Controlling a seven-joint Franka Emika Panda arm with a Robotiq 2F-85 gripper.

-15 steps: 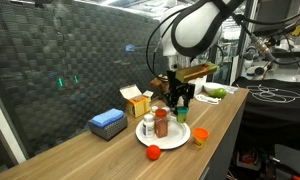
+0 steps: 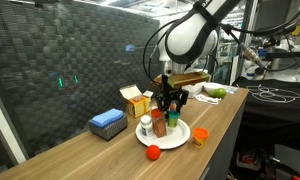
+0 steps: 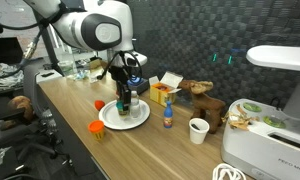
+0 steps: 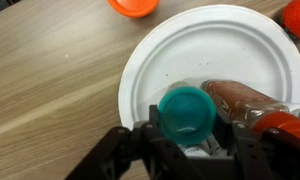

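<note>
A container with a teal-green cap [image 4: 186, 115] is between the fingers of my gripper, which is shut on it. The white round plate [image 4: 150, 78] lies beneath it. In exterior view 1 the green container [image 2: 173, 118] stands low over the plate's right part, beside a brown-red shaker [image 2: 159, 127]; whether its base touches the plate cannot be made out. A white shaker [image 2: 146, 126] stands on the plate's left side. From the wrist, the red-capped shaker [image 4: 235, 98] is close against the right finger.
An orange cup [image 2: 200, 135] and a red tomato-like ball [image 2: 153, 153] sit just off the plate. Behind are a yellow box [image 2: 136, 102] and a dark grey box with a blue sponge on top. A blue bottle [image 3: 168, 112] and white mug [image 3: 198, 130] stand farther along. The table's left part is clear.
My gripper has moved left and a little down in exterior view 1, carrying the green container from the plate's right edge to beside the brown-red shaker.
</note>
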